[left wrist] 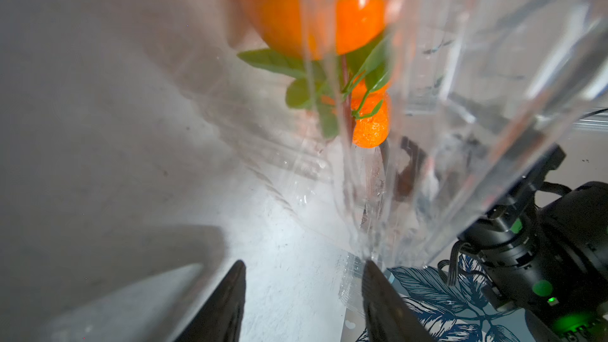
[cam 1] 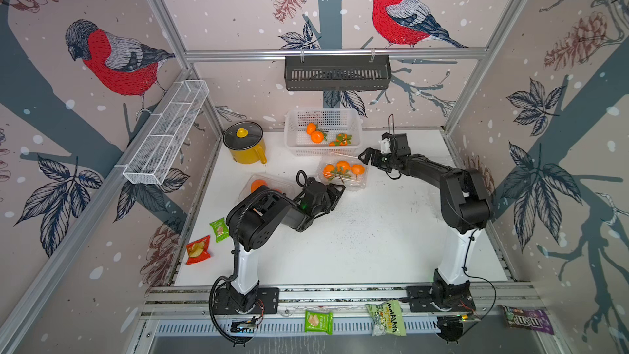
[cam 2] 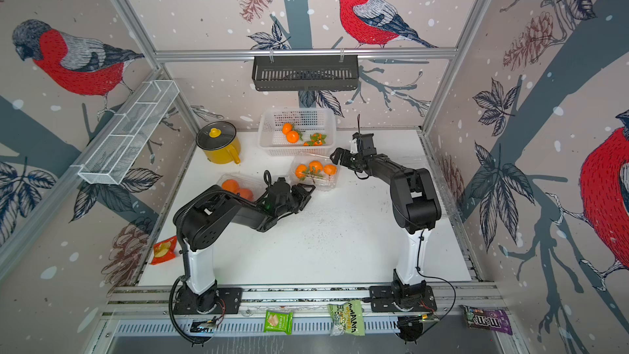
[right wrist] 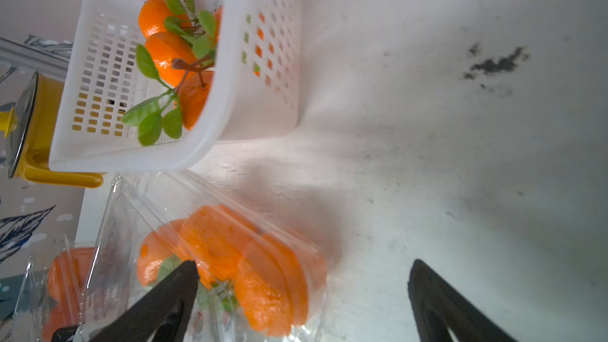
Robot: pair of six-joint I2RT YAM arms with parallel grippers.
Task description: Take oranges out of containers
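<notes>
A clear container [cam 1: 354, 184] with several oranges [cam 1: 343, 166] and green leaves stands mid-table. At its near side is my left gripper [cam 1: 340, 188]. In the left wrist view its fingers [left wrist: 223, 300] are partly apart, and the container's clear wall [left wrist: 405, 234] reaches one fingertip; whether they grip it is unclear. My right gripper stands open and empty, to the right of the container and the white basket [right wrist: 266, 82]. More oranges [right wrist: 169, 50] with leaves lie in that basket. Another clear container [cam 2: 245, 178] with oranges [cam 2: 230, 185] is partly hidden behind my left arm.
A yellow pot [cam 1: 245, 150] with a glass lid stands at the back left. Red [cam 1: 198, 249] and green [cam 1: 219, 229] snack packets lie at the left edge. A dark rack [cam 1: 337, 75] hangs on the back wall. The table's front middle and right are clear.
</notes>
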